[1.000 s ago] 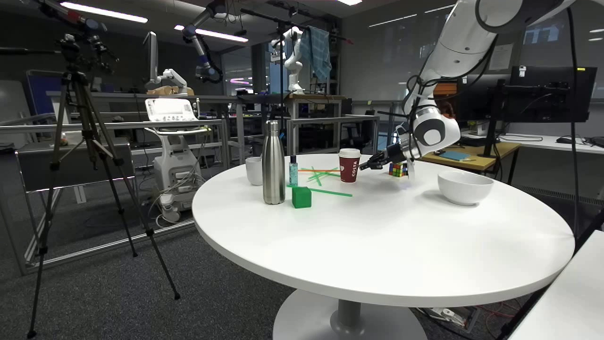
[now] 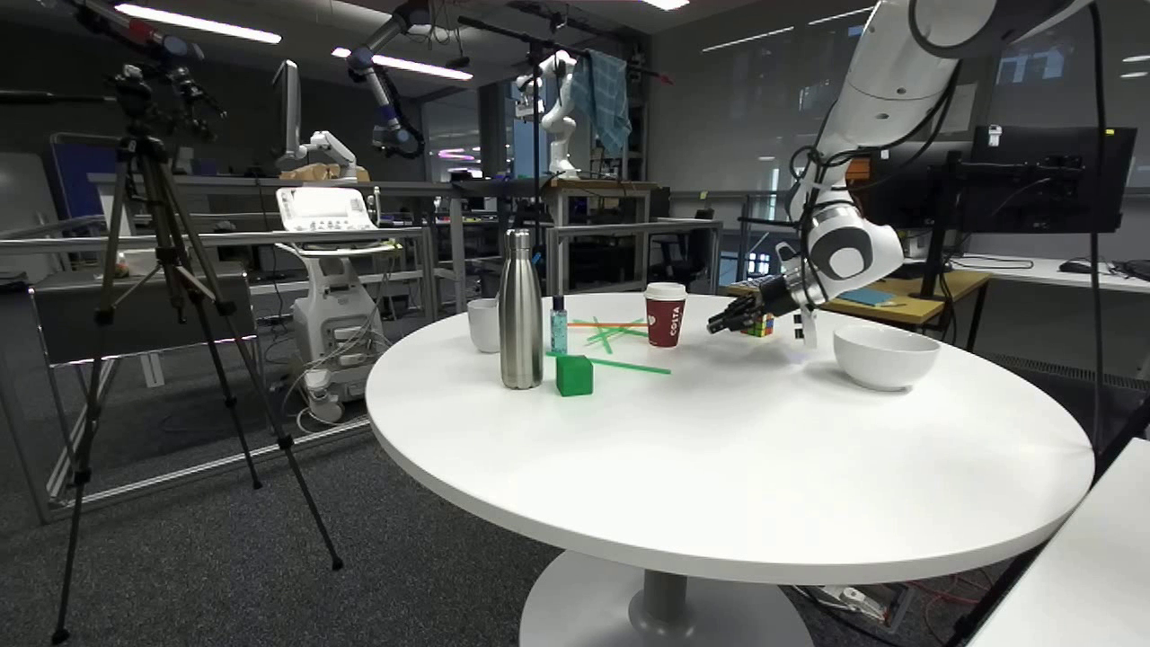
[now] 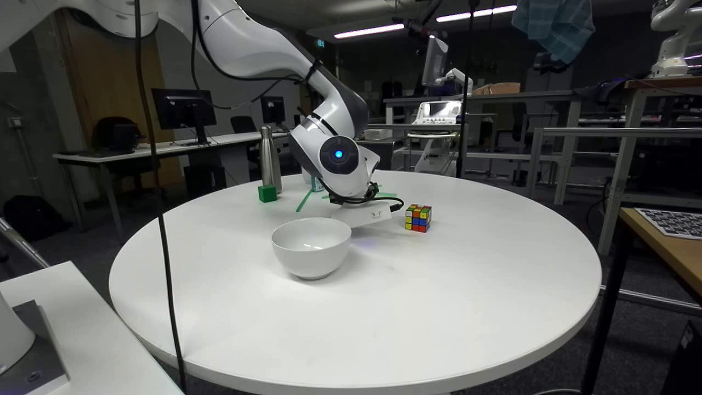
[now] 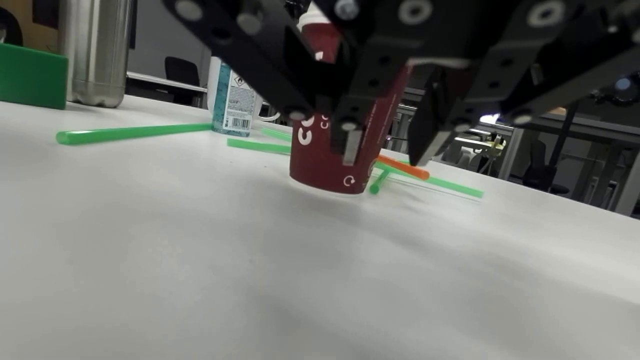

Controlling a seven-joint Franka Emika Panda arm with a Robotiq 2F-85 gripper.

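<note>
In exterior view 1 a red paper cup with a white lid (image 2: pixel 665 314) stands upright on the white round table (image 2: pixel 733 464). My gripper (image 2: pixel 713 324) is low over the tabletop to the right of that cup, with a gap between them. The wrist view shows the gripper partly open, its dark fingers (image 4: pixel 429 135) apart and nothing held. Beyond them the cup (image 4: pixel 324 157) fills the middle of the picture, partly covered by the gripper. Exterior view 2 hides the fingers and the cup behind the arm.
A Rubik's cube (image 3: pixel 418 218) and white bowl (image 3: pixel 312 247) stand near the arm. Farther off are a steel bottle (image 2: pixel 522 313), green block (image 2: pixel 574 376), white mug (image 2: pixel 482 325), blue sanitizer bottle (image 4: pixel 234 102) and several straws (image 4: pixel 138 133). The table's front is clear.
My gripper and forearm have shifted right in exterior view 1, widening the gap to the cup and covering more of the Rubik's cube. The cup and other tabletop objects look unmoved.
</note>
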